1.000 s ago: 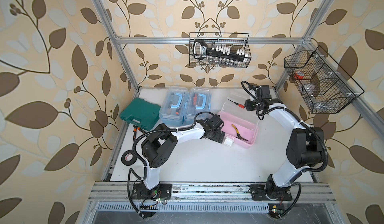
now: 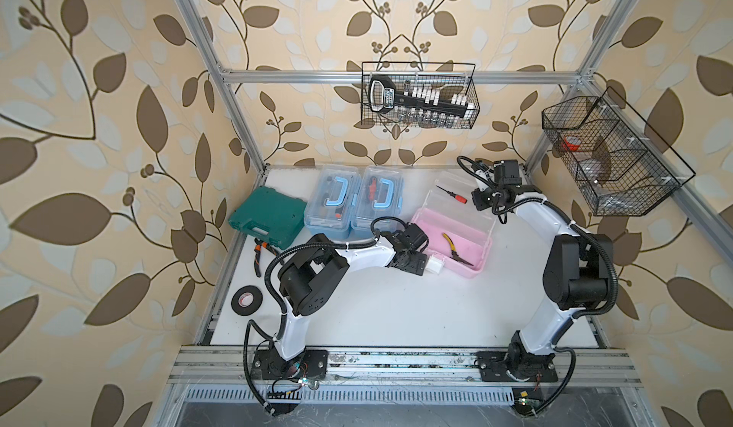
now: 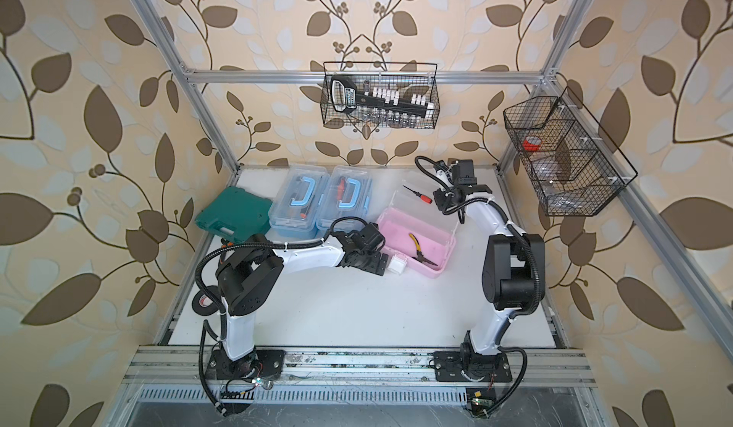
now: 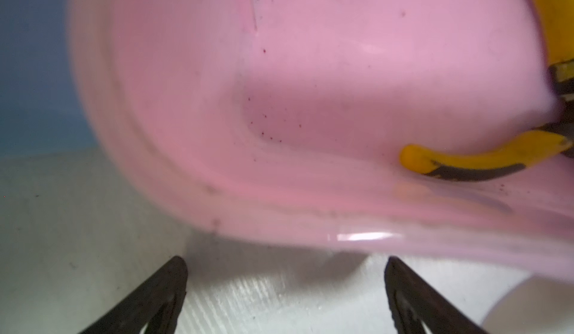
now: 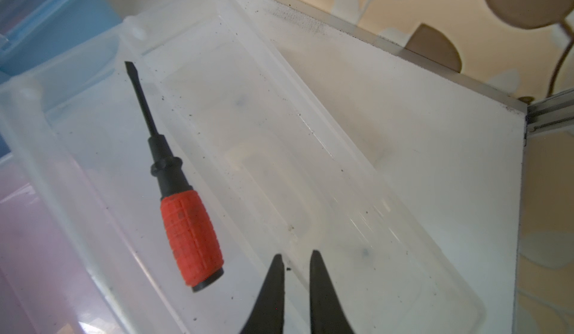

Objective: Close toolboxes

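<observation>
An open pink toolbox (image 2: 435, 236) holds yellow-handled pliers (image 4: 484, 160); its clear lid (image 5: 317, 166) lies back behind it, with a red screwdriver (image 5: 191, 238) in it. My left gripper is open, low beside the box's near-left corner, with nothing between its fingers. My right gripper is shut over the lid, nothing visible between its fingers. Two blue toolboxes with clear lids (image 2: 330, 182) (image 3: 349, 178) and a green case (image 2: 259, 213) are closed at the back left.
Black tape (image 2: 246, 300) and orange-handled tools lie on the left. Wire baskets hang on the back and right walls. The table (image 2: 397, 312) is clear in front.
My right arm has shifted slightly at the back right. My left arm has moved very slightly at the pink box's corner.
</observation>
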